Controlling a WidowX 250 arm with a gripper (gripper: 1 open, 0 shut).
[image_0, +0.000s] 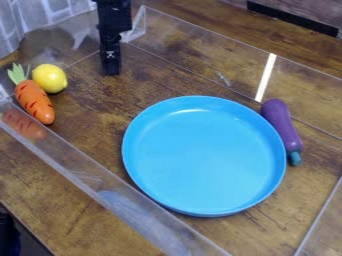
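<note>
The black gripper (111, 62) hangs low over the wooden floor of the workspace at the upper left, right of a yellow lemon (50, 78). An orange carrot (34, 100) with pale green top lies below the lemon. A large blue plate (203, 154) fills the middle right, and a purple eggplant (281, 128) lies just right of it. The gripper's fingertips are dark and small, and nothing is visible held in them.
Clear plastic walls (124, 209) border the workspace. A white strip (265, 78) lies on the wood at the upper right. Bare wood stretches between the gripper and the plate.
</note>
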